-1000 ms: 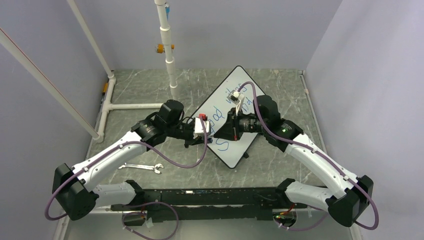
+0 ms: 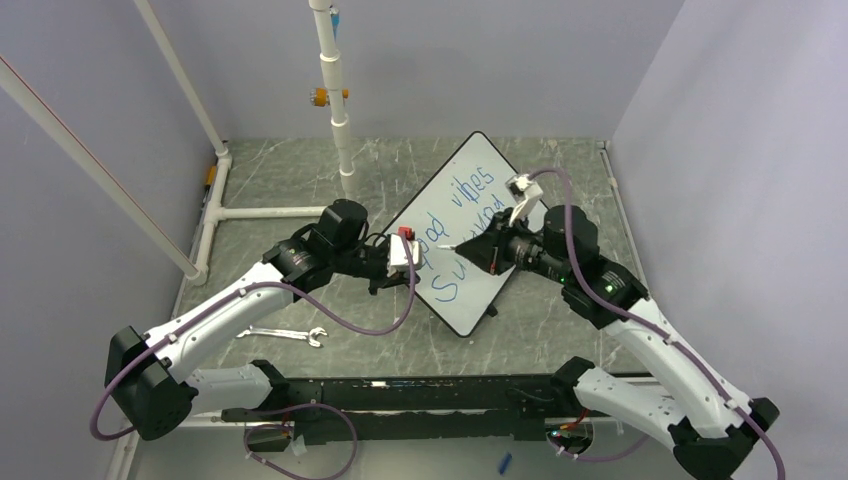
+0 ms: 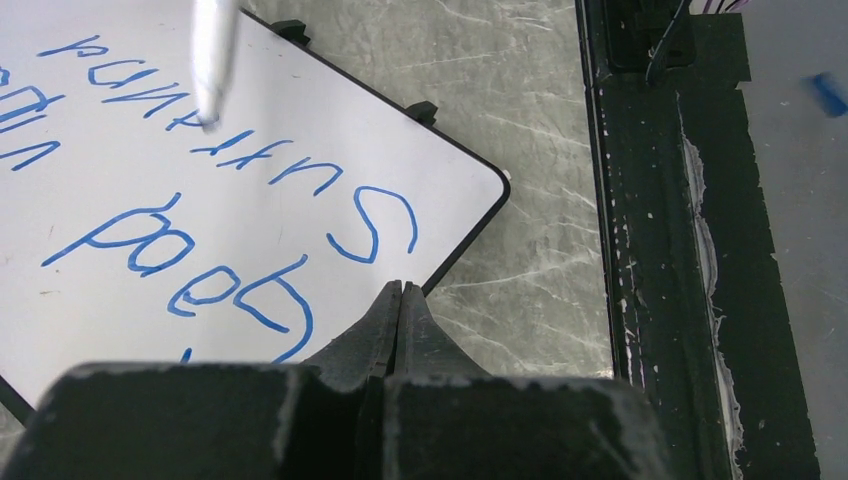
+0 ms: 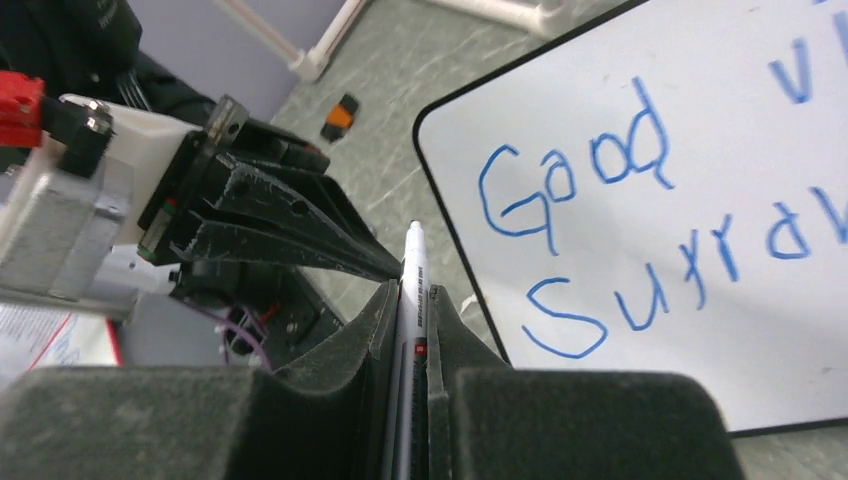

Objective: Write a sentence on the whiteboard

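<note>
The whiteboard [image 2: 475,300] leans at a slant mid-table with blue handwriting on it, the lines starting "Good" and "Sur"; part is hidden behind the right arm. My right gripper is shut on a white marker [image 4: 413,265], whose bare tip points up and out. In the left wrist view that marker [image 3: 212,70] is a blur over the board. My left gripper is shut, nothing between its fingers, by the board's lower left edge. A small blue cap [image 2: 505,463], blurred, is beyond the table's front edge, outside the left fingers; the left wrist view shows the cap [image 3: 828,95] too.
A wrench [image 2: 285,334] lies on the table at the front left. White pipes [image 2: 270,212] frame the left and back. The dark front rail [image 2: 430,392] marks the table's edge. Clear marble shows right of the board.
The left gripper has closed and the blue cap has left it, passing beyond the table front. My left gripper missed the cap, and its fingers came together with nothing between them. The right gripper has drawn away to the right with the uncapped marker.
</note>
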